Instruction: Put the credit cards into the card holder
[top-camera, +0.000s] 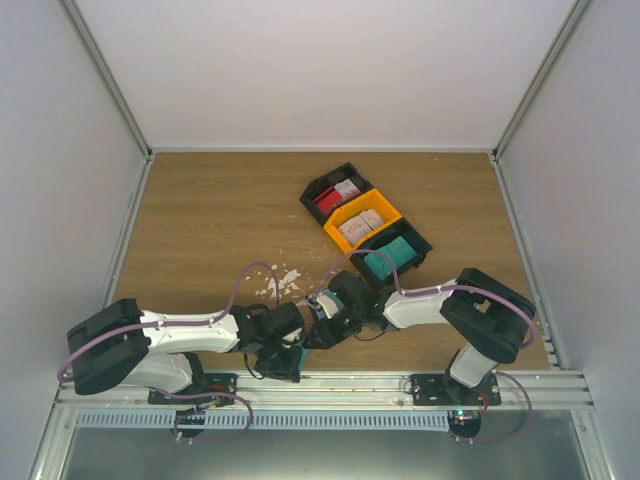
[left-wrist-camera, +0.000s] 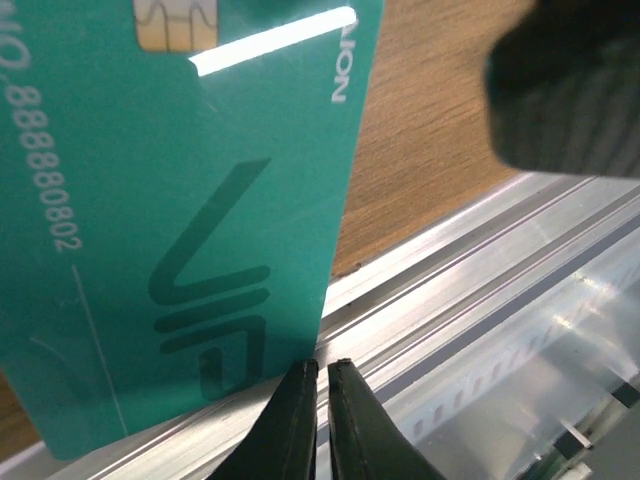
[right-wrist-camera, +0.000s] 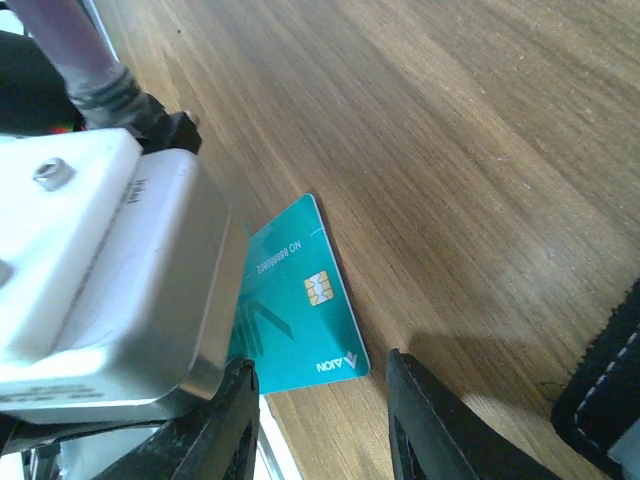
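Observation:
A teal credit card with a gold chip fills much of the left wrist view. My left gripper is shut on its edge near the lower corner. From the right wrist view, the same card stands out past the left gripper's pale body. My right gripper is part open, its two fingers apart, with the card's corner showing behind the gap; contact does not show. A black stitched edge, perhaps of the card holder, enters at the right of that view. Overhead, both grippers nearly meet at the table's front, mostly covering the card.
Three joined trays stand behind the right gripper: a black one with red and pale cards, a yellow one with pale cards, and a black one with teal cards. A metal rail borders the front. The table's left rear is bare.

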